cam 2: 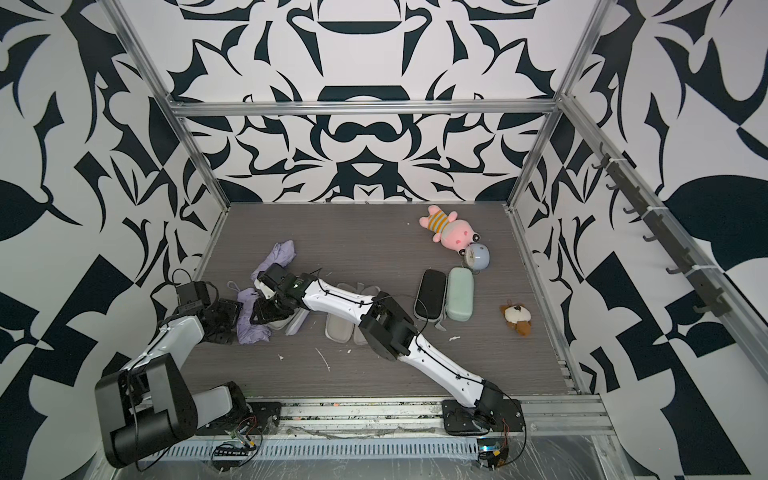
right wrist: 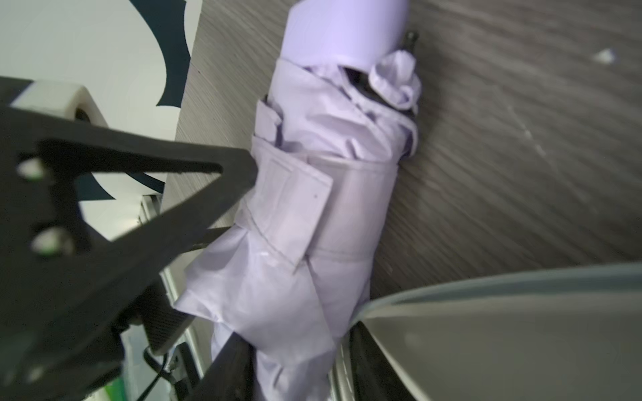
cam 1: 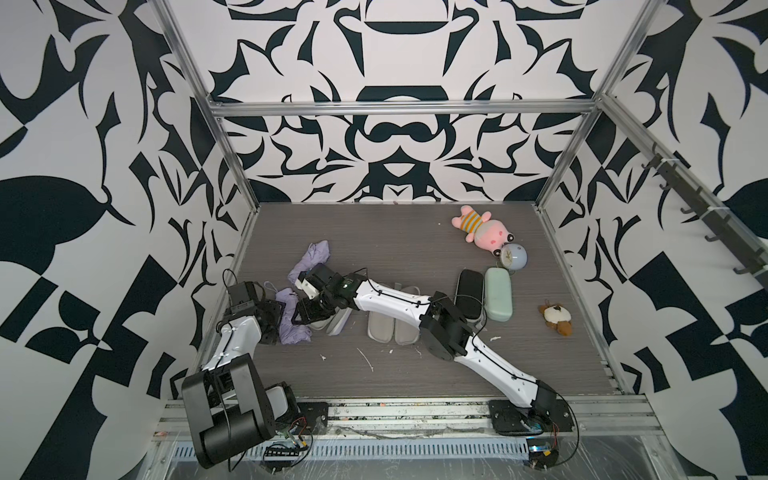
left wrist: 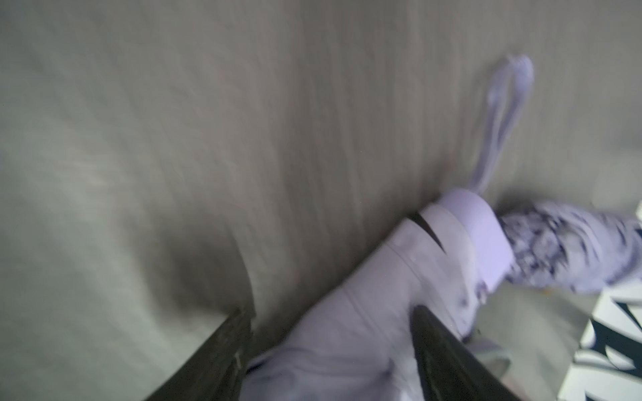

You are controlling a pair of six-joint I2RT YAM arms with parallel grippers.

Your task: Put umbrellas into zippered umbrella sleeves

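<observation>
A lilac folded umbrella lies at the left of the table; a second lilac bundle lies just behind it. My left gripper is part open, low over the near umbrella, whose body shows blurred between and beyond the fingers. My right gripper is at the same umbrella from the right, part open, with lilac fabric between its fingers; whether it grips the fabric is unclear. A pale open case lies beside that umbrella in the right wrist view.
Another pale open case sits in the middle, partly under the right arm. Black and mint cases, a pink plush, a round blue item and a brown plush are on the right. The back middle is clear.
</observation>
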